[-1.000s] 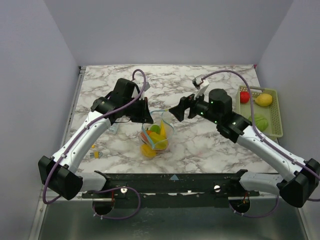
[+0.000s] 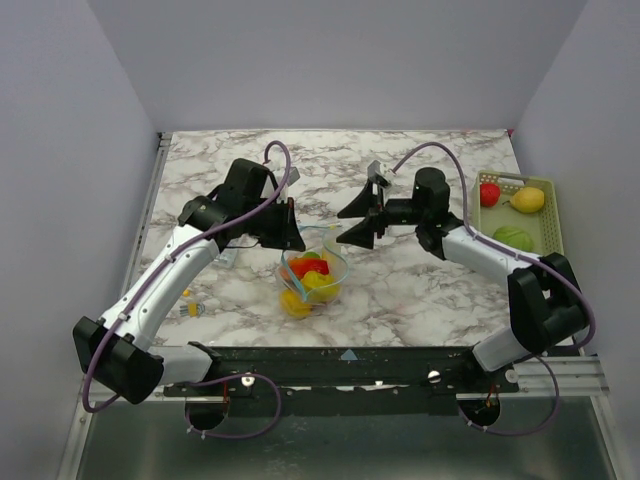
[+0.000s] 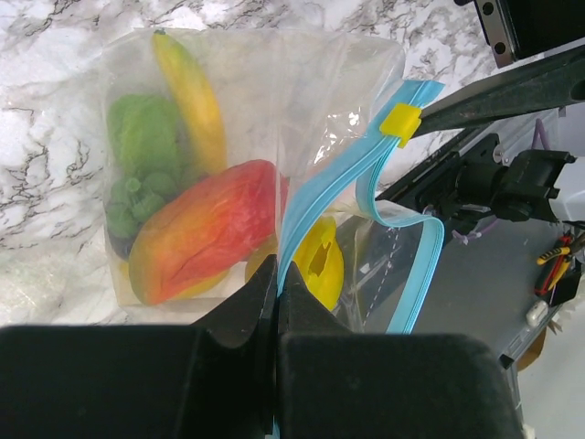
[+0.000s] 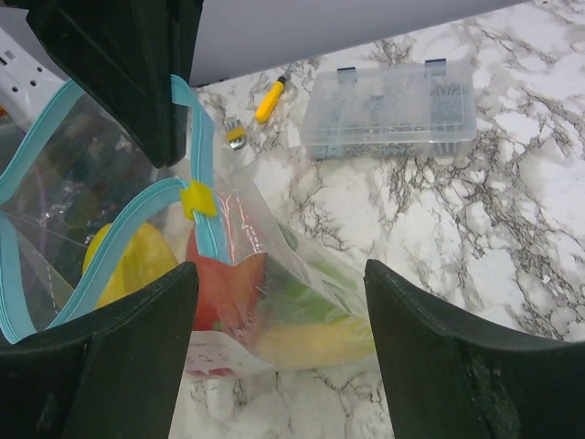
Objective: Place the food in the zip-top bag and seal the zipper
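The clear zip top bag [image 2: 340,270] stands with its blue-edged mouth spread wide. Through its wall the left wrist view shows a red-orange mango [image 3: 206,229], a green pepper [image 3: 146,155], a banana [image 3: 194,101] and a yellow pepper [image 3: 320,261]. My left gripper is shut on the bag's blue zipper edge. On the opposite side, near the yellow slider [image 3: 400,122], my right gripper [image 2: 350,226] holds its fingers apart; one finger [image 3: 512,96] passes close beside the slider. In the right wrist view the slider [image 4: 198,199] shows near the left finger [image 4: 151,329], whether touching I cannot tell.
At the right, a green basket [image 2: 553,215] contains a red item [image 2: 489,194], a yellow fruit [image 2: 527,200] and a green vegetable [image 2: 514,238]. A clear lidded case [image 4: 388,105] and a yellow-handled tool [image 4: 271,101] lie beyond the bag. The marble table is otherwise clear behind.
The red food inside shows more now. The left arm barely moved.
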